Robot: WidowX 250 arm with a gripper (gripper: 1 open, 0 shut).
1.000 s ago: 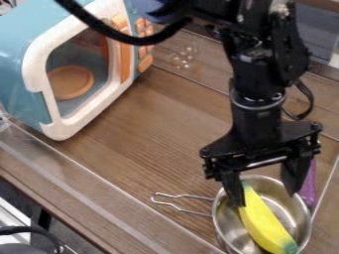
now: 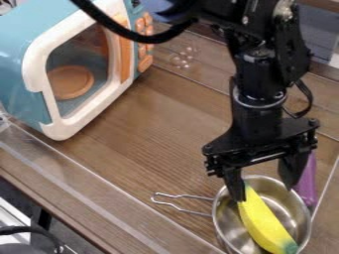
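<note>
My black gripper [image 2: 261, 178] reaches down over a small steel pot [image 2: 231, 226] at the lower right, its two fingers spread apart above the pot's upper part. A yellow banana [image 2: 269, 227] lies in the pot, its upper end beside the left finger; I cannot tell whether that finger touches it. A purple object [image 2: 306, 184] lies behind the pot on the right, partly hidden by the gripper.
A toy microwave [image 2: 36, 69] in blue and white stands at the upper left. The middle of the wooden table [image 2: 146, 149] is clear. Black cable shows at the lower left edge.
The gripper has risen slightly over the pot. The banana looks to be in the same place.
</note>
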